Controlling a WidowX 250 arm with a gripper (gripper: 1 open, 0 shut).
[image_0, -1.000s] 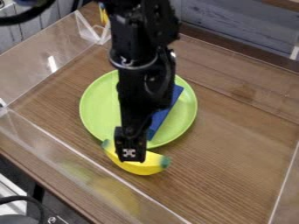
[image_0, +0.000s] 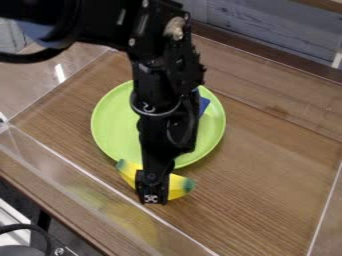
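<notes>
My gripper (image_0: 152, 186) reaches down from the top of the view, its fingertips at a yellow banana-like object (image_0: 178, 186) lying on the wooden table in front of a green plate (image_0: 115, 119). The gripper is open, its fingers around or over the middle of the yellow object; contact is hard to tell. The arm hides much of the plate and most of a blue object (image_0: 203, 103) on its right side.
The wooden table (image_0: 266, 170) is clear to the right of the plate. A low wooden wall (image_0: 267, 30) runs along the back. A dark cable lies at the bottom left.
The gripper has moved lower onto the yellow object, with its fingertips further down in the view. The plate stays where it was.
</notes>
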